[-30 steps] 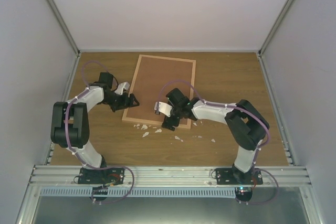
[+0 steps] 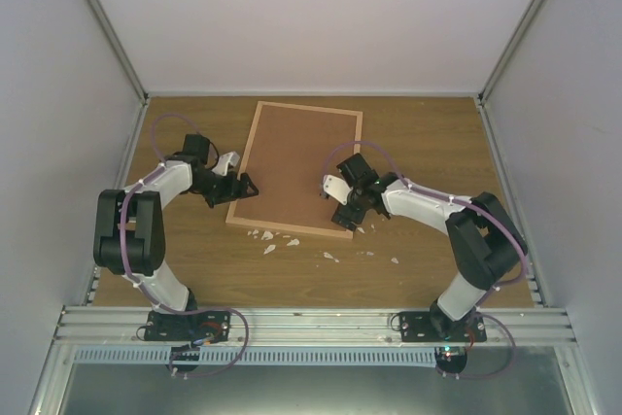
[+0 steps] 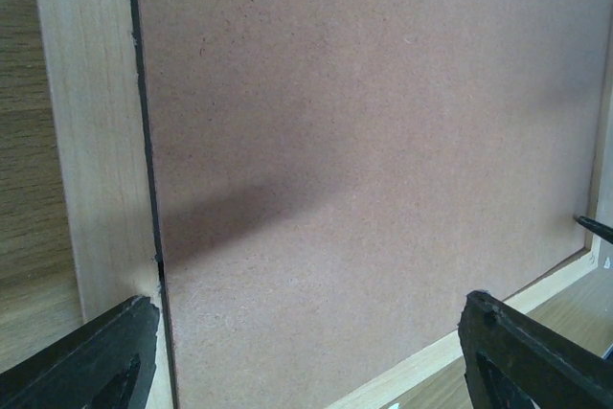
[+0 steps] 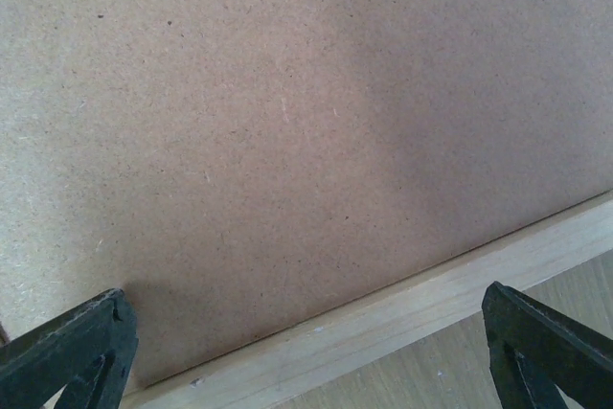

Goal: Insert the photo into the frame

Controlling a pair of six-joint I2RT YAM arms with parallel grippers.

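A light wooden frame point(image 2: 309, 106) lies on the table, its inside filled by a flat brown board point(image 2: 296, 148). Whether a photo is under that board cannot be seen. Along the frame's left side, a narrow dark gap point(image 3: 146, 131) runs between wood and board in the left wrist view. Over that left side my left gripper point(image 2: 251, 186) stands open, fingers apart, nothing between them. My right gripper point(image 2: 348, 219), open and empty too, is at the near right corner; in the right wrist view the frame's wooden edge point(image 4: 402, 306) passes between its fingers.
Several small pale scraps point(image 2: 269, 249) are scattered on the wooden table point(image 2: 233, 274) in front of the frame. Bare table lies to the right and left, and the walls point(image 2: 301, 26) enclose the space.
My right gripper has moved to the right along the frame's near edge, toward its right corner. The left arm and the frame have stayed in place.
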